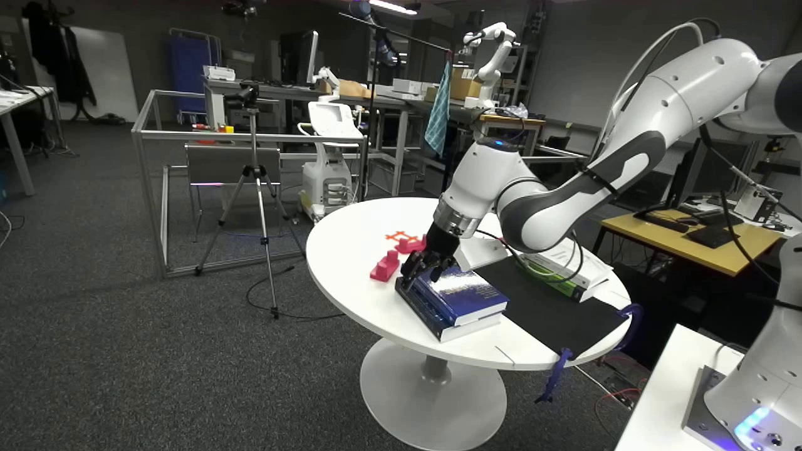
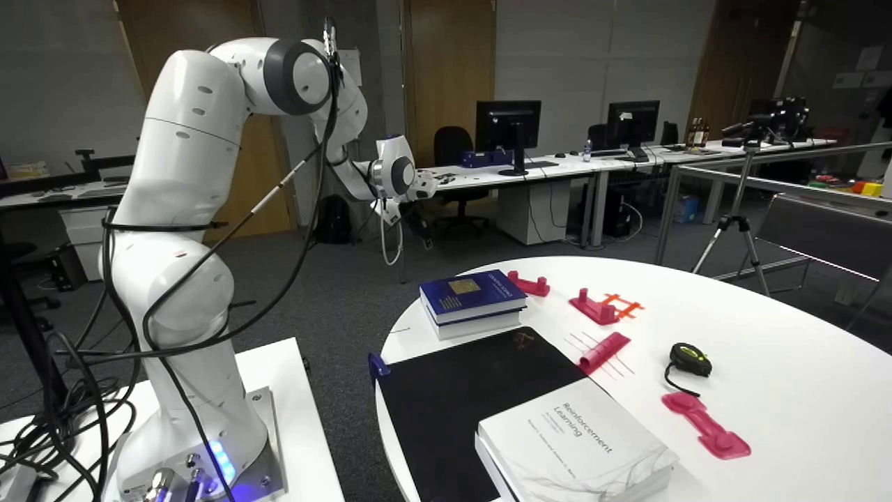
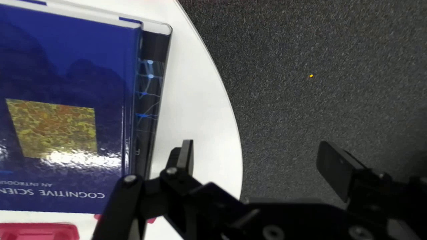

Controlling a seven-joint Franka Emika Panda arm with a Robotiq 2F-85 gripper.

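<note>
My gripper is open, with nothing between its fingers. A blue book titled Cognitive Science lies flat on top of a darker book, whose spine sticks out a little. In the wrist view, one finger is over the strip of white table beside the spines; the other is over the floor past the table edge. Exterior view 1 has the gripper at the left end of the stack. In exterior view 2 it hangs beyond the blue book, clear of it.
A black mat separates this stack from another, topped by a white Reinforcement Learning book. Pink-red parts and a tape measure are spread over the round table. Blue clamps stick out at its edge.
</note>
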